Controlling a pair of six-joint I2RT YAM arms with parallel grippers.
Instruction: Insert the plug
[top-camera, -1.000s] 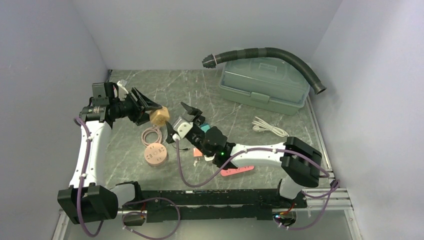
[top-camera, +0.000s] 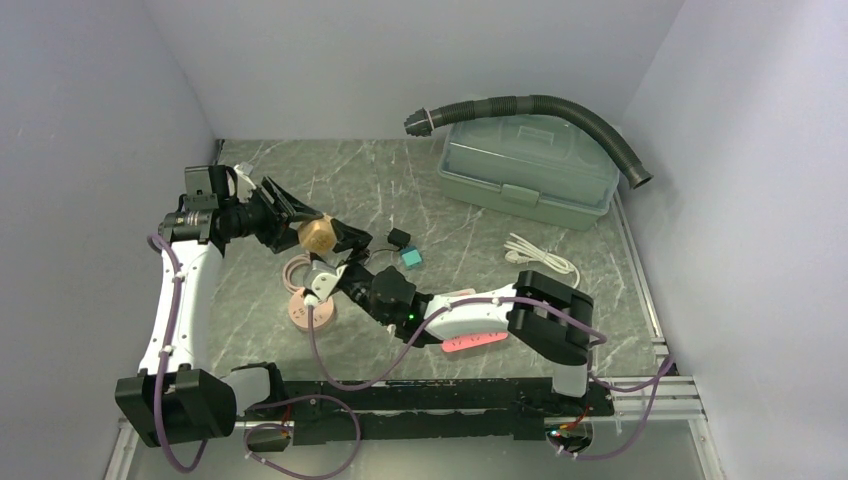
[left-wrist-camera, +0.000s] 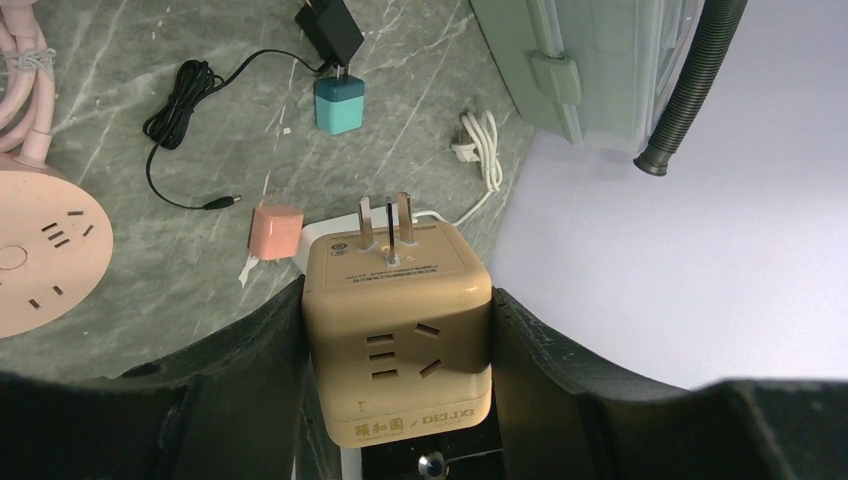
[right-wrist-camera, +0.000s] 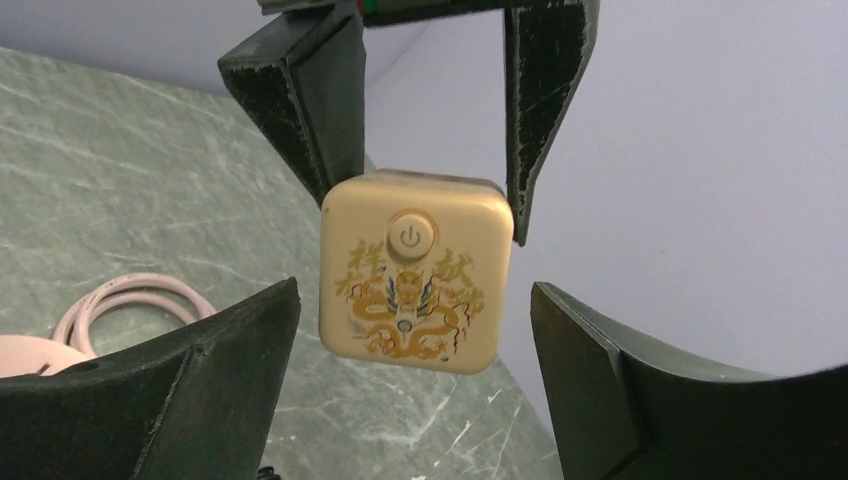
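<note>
My left gripper is shut on a gold cube plug adapter (left-wrist-camera: 398, 345), one finger on each side. Its metal prongs (left-wrist-camera: 388, 218) stick out of one face, clear of any socket. In the right wrist view, the adapter's dragon-patterned face with a power button is turned toward my right gripper. That gripper is open, its fingers (right-wrist-camera: 235, 350) on either side of the adapter with gaps showing. A round pink socket (top-camera: 312, 311) rests on the table below, partly hidden in the top view by the right gripper.
Black (left-wrist-camera: 331, 30), turquoise (left-wrist-camera: 340, 103) and salmon (left-wrist-camera: 276, 232) adapters lie on the table. A pink strip (top-camera: 474, 341) sits near the right arm, and a white cable (top-camera: 540, 255) farther right. A green toolbox (top-camera: 530, 165) occupies the back right.
The right arm has moved leftward, bringing its open gripper from right of the gold adapter to around it. My left arm with the adapter looks still.
</note>
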